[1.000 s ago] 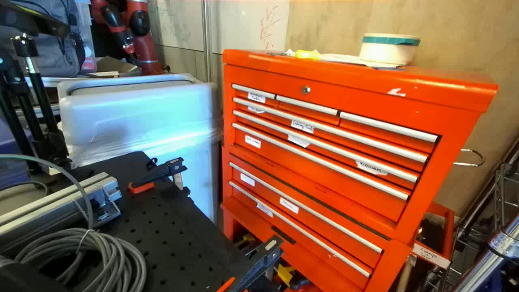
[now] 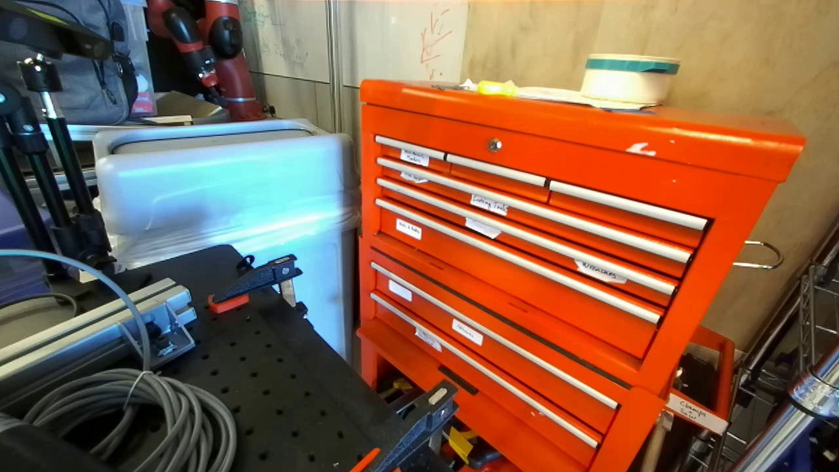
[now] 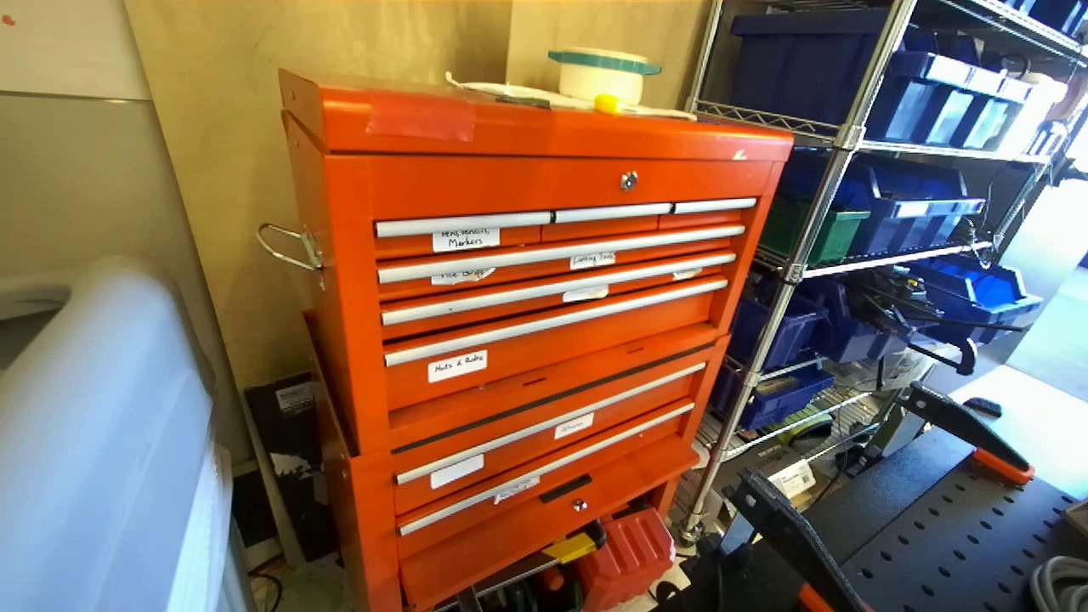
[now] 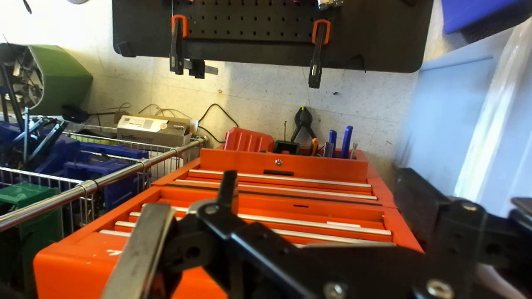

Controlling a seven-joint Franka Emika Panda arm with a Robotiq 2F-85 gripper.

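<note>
The red tool chest [image 2: 511,259] stands upright with all its drawers closed; pale handles run across its front. In exterior view 2 the same chest [image 3: 352,255] shows its left side and front. My gripper appears only in the wrist view, above the chest's top and front. Its dark linkage crosses the lower half, with a flat grey bar on the left and a black block on the right. How the fingers stand is unclear from this angle, and no held object shows. A white tub with a teal rim [image 3: 602,76] rests on the chest beside a yellow item [image 2: 497,88].
A black perforated table [image 2: 291,385] with clamps [image 2: 255,279] and a coiled grey cable [image 2: 173,417] stands in front of the chest. Wire shelving [image 3: 852,138] with blue bins [image 3: 928,209] is alongside. A pale plastic-wrapped case [image 2: 228,185] stands on the other side.
The arc of cable at the left of exterior view 1 has shifted slightly. The chest, its drawers and the items on top look the same.
</note>
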